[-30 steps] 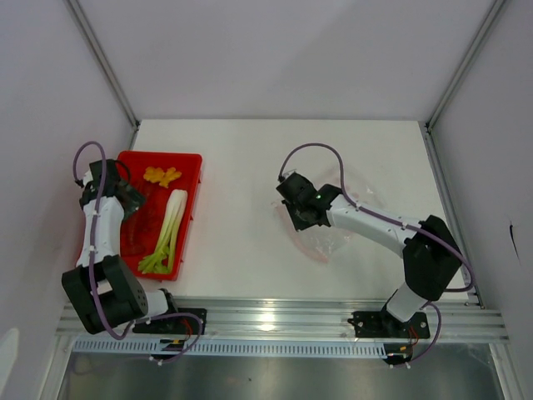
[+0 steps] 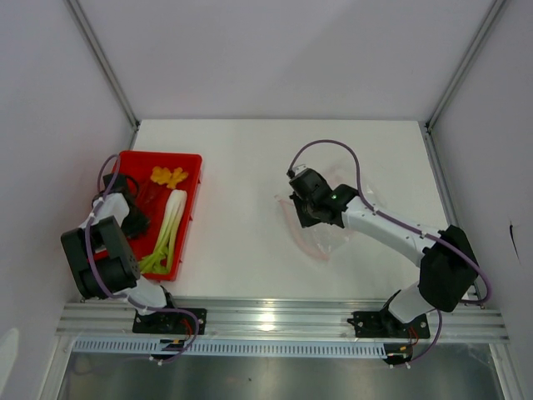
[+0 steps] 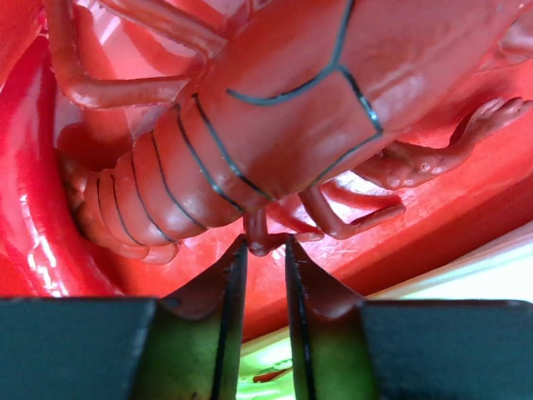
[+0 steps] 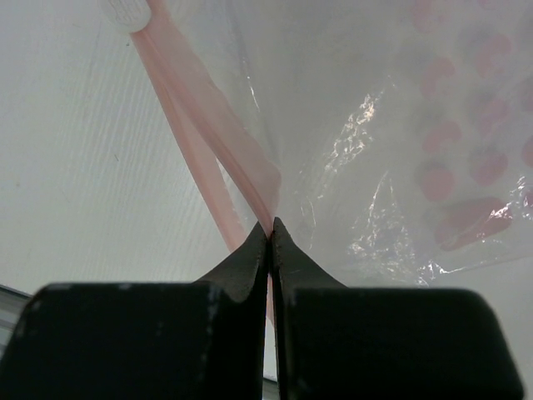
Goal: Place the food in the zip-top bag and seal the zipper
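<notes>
My left gripper is down inside the red tray at the left, part open, its fingertips at a leg of a red lobster; whether it grips is unclear. Beside the lobster are a red pepper and, in the top view, celery and yellow food. My right gripper is shut on the pink zip edge of the clear bag, which lies on the table at the right.
The white table is bare between tray and bag. Walls bound it at left, back and right, with a metal rail along the front.
Over the last second my left arm has lowered into the tray, towards the front. My right gripper has shifted slightly to the right.
</notes>
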